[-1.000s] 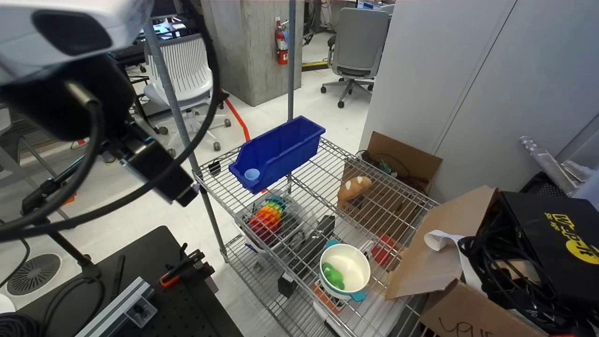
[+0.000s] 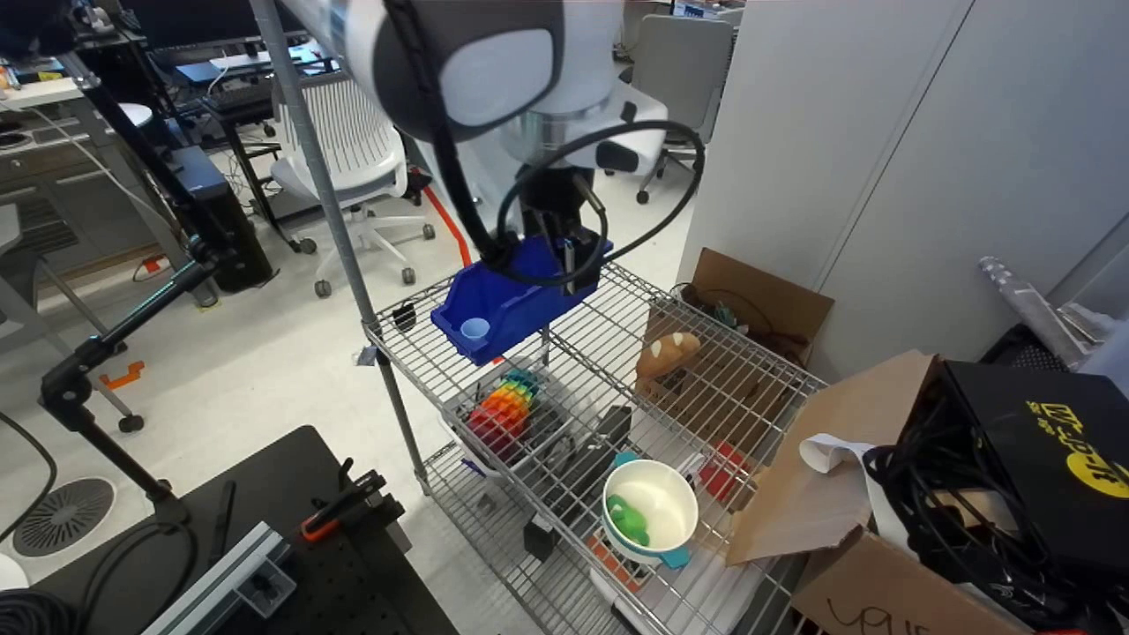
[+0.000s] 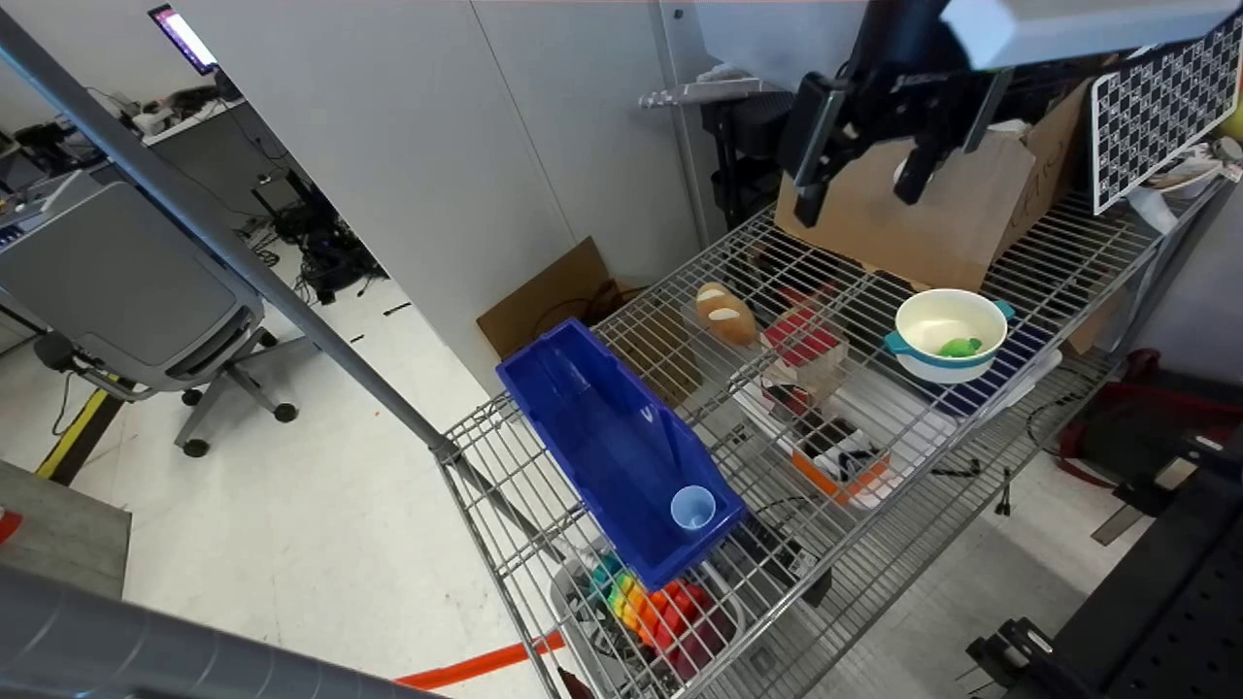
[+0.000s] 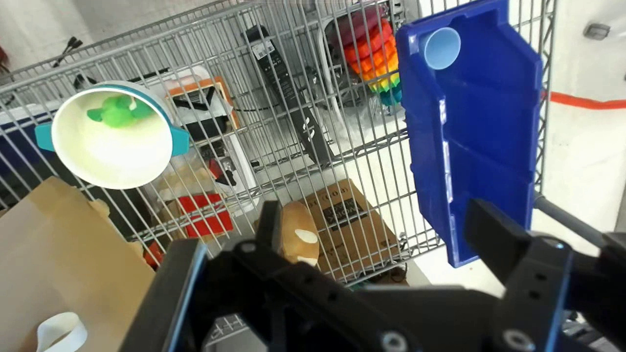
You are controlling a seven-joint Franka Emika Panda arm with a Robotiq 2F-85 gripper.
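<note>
My gripper (image 3: 864,200) hangs above the wire shelf, its fingers spread wide with nothing between them. In the wrist view a brown bread loaf (image 4: 300,229) with pale patches lies on the rack, partly behind the left finger (image 4: 268,226). On the right of that view sits a long blue bin (image 4: 490,141), with a light-blue cup (image 4: 441,49) at one end. A white pot (image 4: 111,149) with teal handles holds a green toy (image 4: 120,111). Exterior view 1 has the gripper (image 2: 571,254) overlapping the far part of the bin, its fingertips hard to make out.
An open cardboard box (image 2: 836,444) with a black case (image 2: 1043,455) occupies the shelf's right end. Below the wires show a rainbow-coloured item (image 3: 664,612) and other clutter. A grey post (image 3: 291,303) rises at the shelf's corner. Bare wire lies between bin and pot.
The bin, cup, loaf and pot have not moved.
</note>
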